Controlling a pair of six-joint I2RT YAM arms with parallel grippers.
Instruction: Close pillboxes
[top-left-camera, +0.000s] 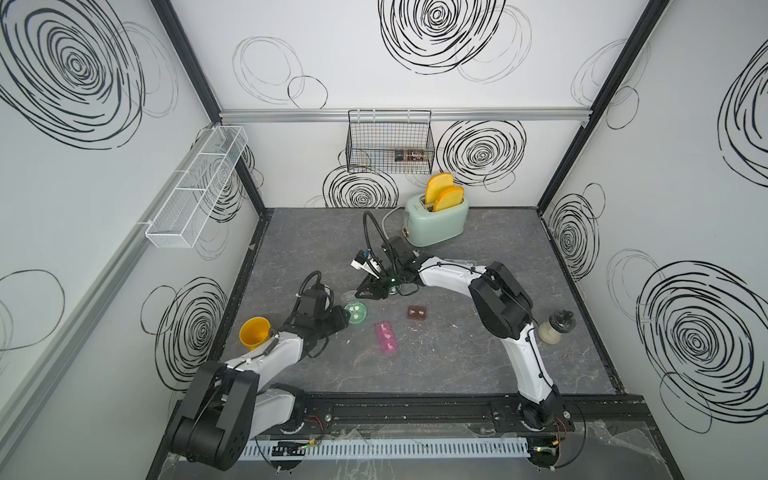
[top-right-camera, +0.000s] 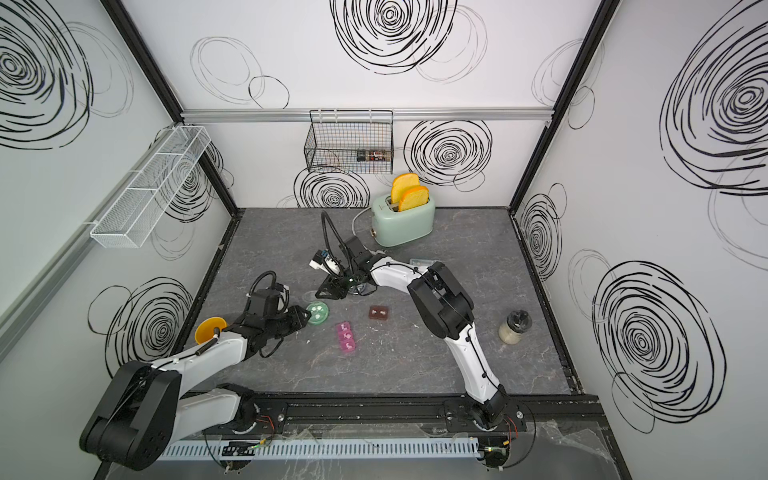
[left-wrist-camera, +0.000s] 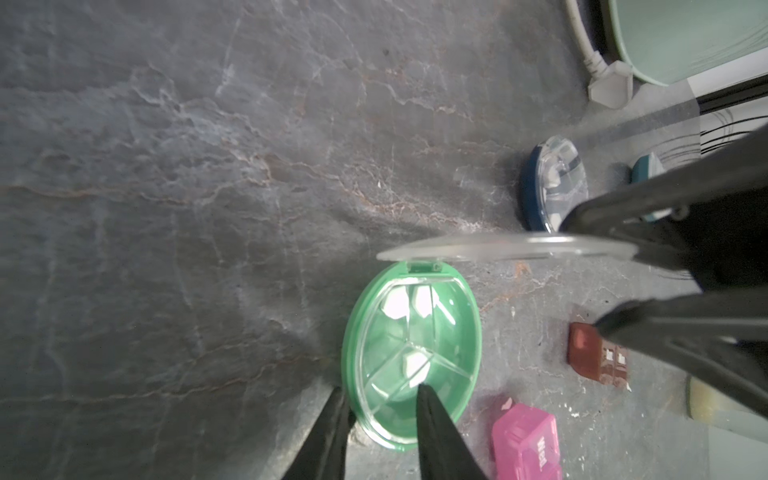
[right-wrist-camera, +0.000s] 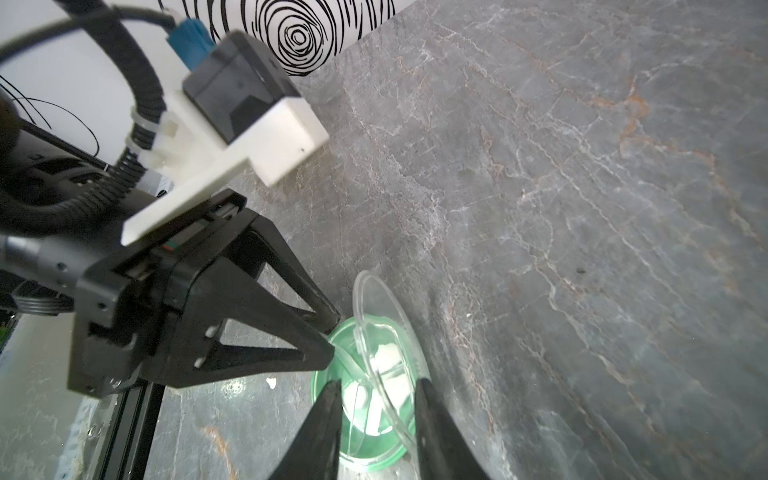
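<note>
The round green pillbox (left-wrist-camera: 416, 352) lies on the table with its clear lid (left-wrist-camera: 504, 246) raised on the hinge, seen edge-on in the left wrist view. My left gripper is shut on the near rim of the green box; the right wrist view shows its fingers (right-wrist-camera: 308, 352) at that rim. My right gripper is part open over the raised lid, whose edge runs between its fingers. A pink pillbox (top-left-camera: 386, 337), a brown pillbox (top-left-camera: 417, 313) and a round blue pillbox (left-wrist-camera: 556, 184) with a clear lid are nearby.
A green toaster (top-left-camera: 436, 220) stands at the back with its cord toward the table. A yellow mug (top-left-camera: 255, 332) is by the left arm, and a jar (top-left-camera: 554, 327) is far right. The table's back left is clear.
</note>
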